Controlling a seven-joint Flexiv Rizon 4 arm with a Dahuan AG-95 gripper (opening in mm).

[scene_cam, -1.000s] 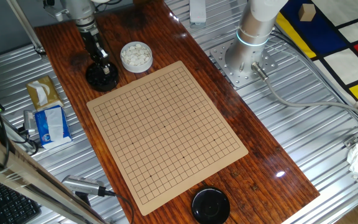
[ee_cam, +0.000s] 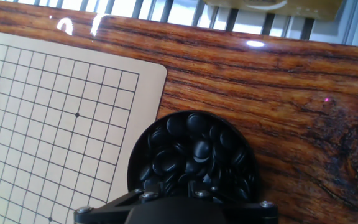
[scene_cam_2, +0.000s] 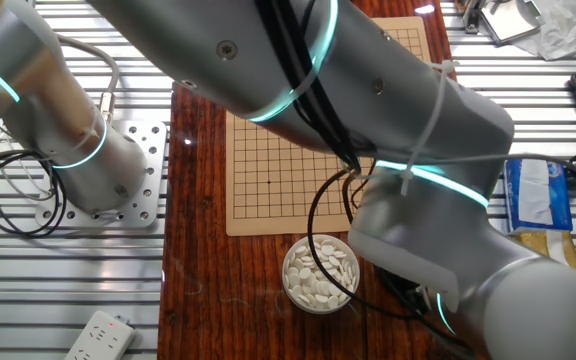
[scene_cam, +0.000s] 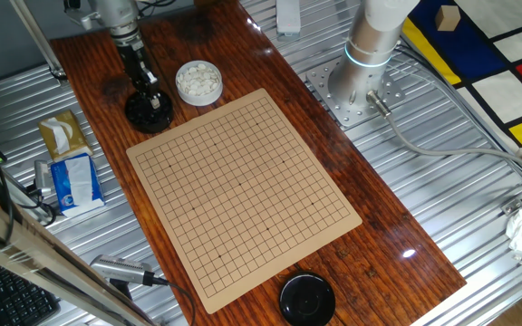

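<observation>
My gripper [scene_cam: 156,101] points down into a black bowl [scene_cam: 139,118] at the board's far left corner. In the wrist view, the bowl [ee_cam: 137,149] is full of glossy black stones [ee_cam: 166,160], and my fingers [ee_cam: 148,194] reach in at its near side. Their tips blend into the dark stones, so whether they grip one cannot be made out. The tan grid board [scene_cam: 243,195] is bare of stones. A white bowl [scene_cam_2: 288,285] of white stones [scene_cam_2: 320,275] stands beside the black one. In exterior view 2, the arm hides the gripper.
A black round lid or dish [scene_cam: 307,299] lies by the board's near edge. Tissue packs [scene_cam: 78,184] sit off the table at left. The robot base [scene_cam: 356,86] stands right of the wooden table [scene_cam: 397,263], whose right strip is clear.
</observation>
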